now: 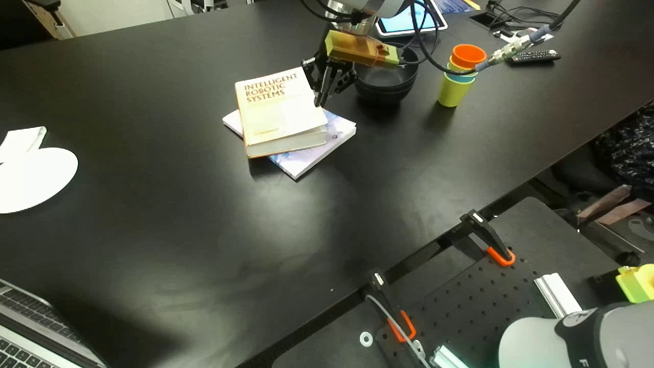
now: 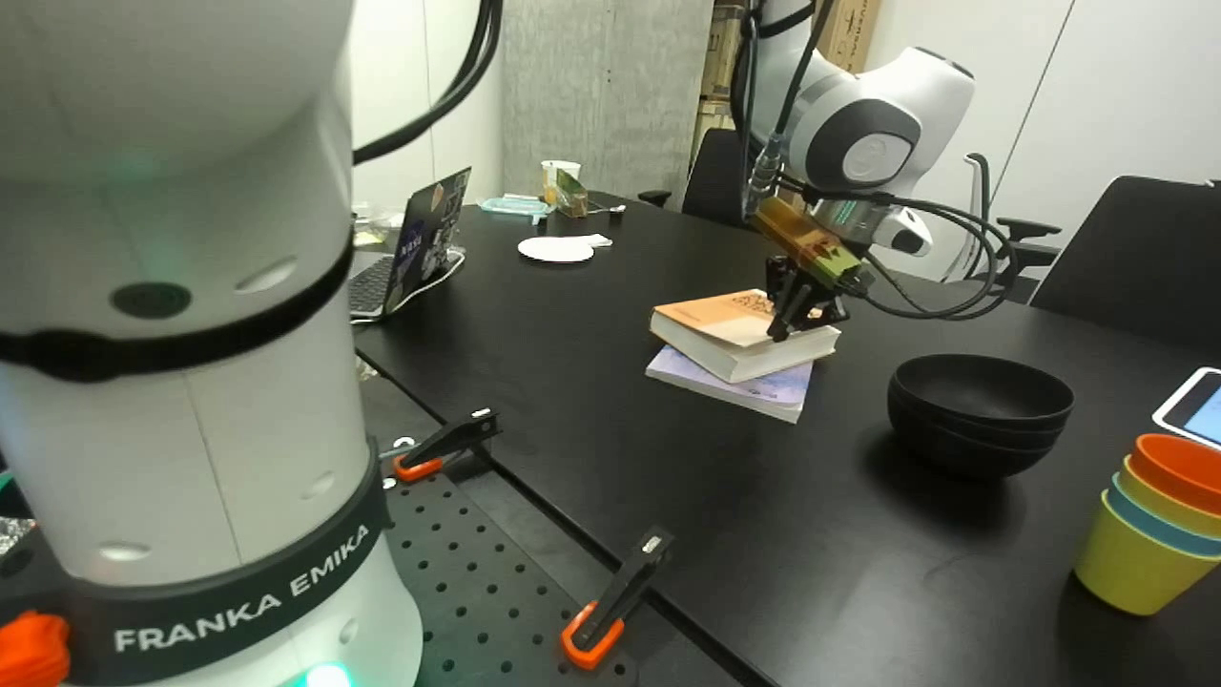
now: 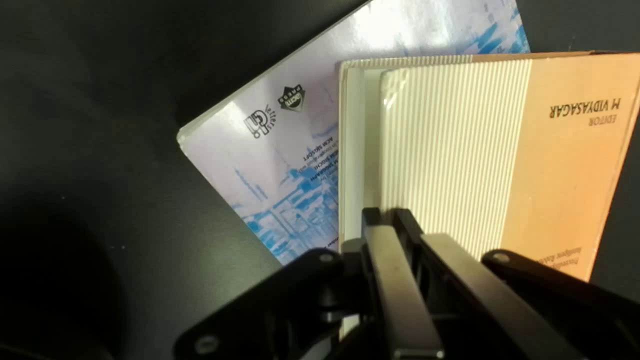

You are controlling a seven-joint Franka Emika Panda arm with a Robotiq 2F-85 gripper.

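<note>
An orange and cream hardback book point(image 1: 276, 116), titled "Intelligent Robotic Systems", lies on top of a white and blue paperback point(image 3: 264, 150). The two are turned at an angle to each other on the table. At the hardback's right edge in exterior view 1, my gripper is shut on the edge of its front cover. That cover point(image 3: 450, 150) stands slightly raised in the wrist view, with a pale strip of the book showing beyond its edge. In exterior view 2 the gripper point(image 2: 780, 334) points down at the same edge. The arm hides part of the far corner.
Stacked black bowls point(image 2: 981, 412) stand close to the gripper, with stacked coloured cups point(image 2: 1156, 521) farther right. A tablet point(image 1: 411, 21) lies behind. A white plate point(image 1: 37, 179) and a laptop point(image 1: 43, 331) are at the left. The table's front middle is clear.
</note>
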